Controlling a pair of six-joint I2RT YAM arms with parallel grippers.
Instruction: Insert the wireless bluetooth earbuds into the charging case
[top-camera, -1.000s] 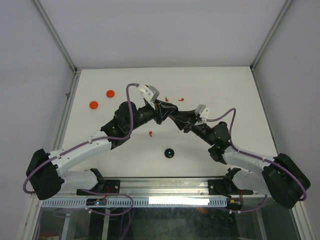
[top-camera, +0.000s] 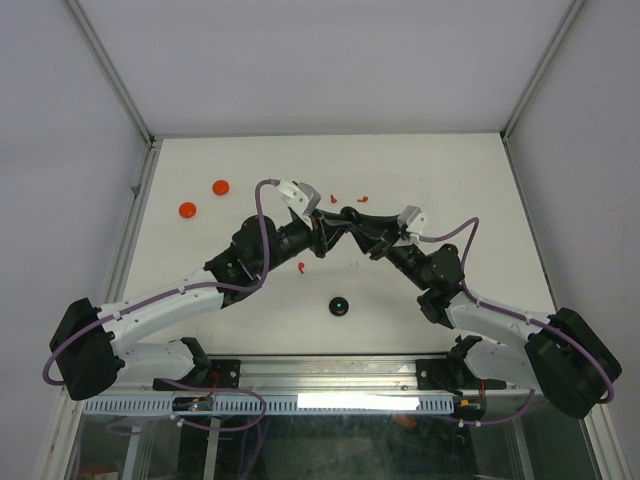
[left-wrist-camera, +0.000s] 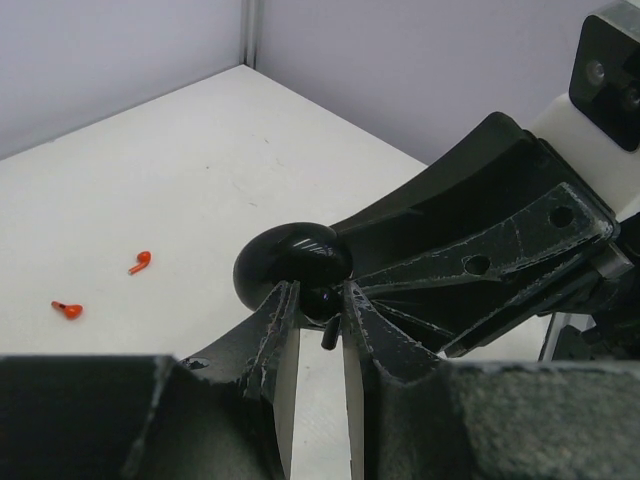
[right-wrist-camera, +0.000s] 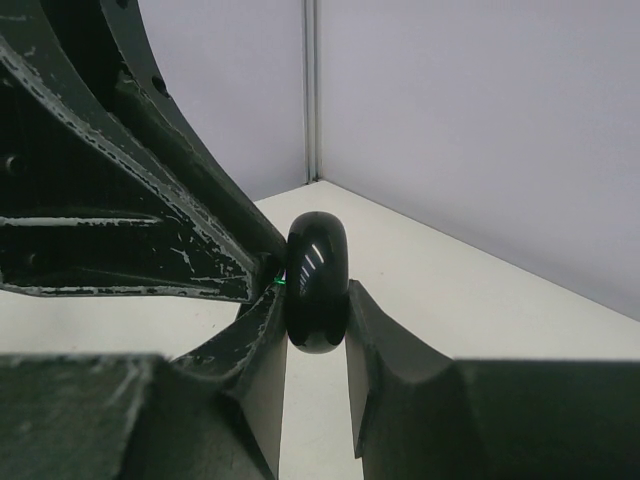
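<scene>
In the right wrist view, a glossy black rounded case (right-wrist-camera: 318, 270) stands on edge with my right gripper shut on it. My left gripper is shut on a small black earbud (left-wrist-camera: 331, 334), its stem poking out between the fingers in the left wrist view. Earbud and fingertips are right up against the case (left-wrist-camera: 270, 262); how deep the bud sits is hidden. A tiny green light (right-wrist-camera: 280, 281) shows where they meet. From above, both grippers meet over the table, the dark case (top-camera: 349, 213) between them.
A round black object (top-camera: 339, 306) lies on the white table near the front. Two orange discs (top-camera: 220, 187) are at the back left. Several small orange pieces (top-camera: 301, 267) lie around the middle. The right side of the table is bare.
My left gripper has shifted slightly right and toward the front. The right gripper has moved a little to the right. Both remain shut and together, with more of the case's top showing between them.
</scene>
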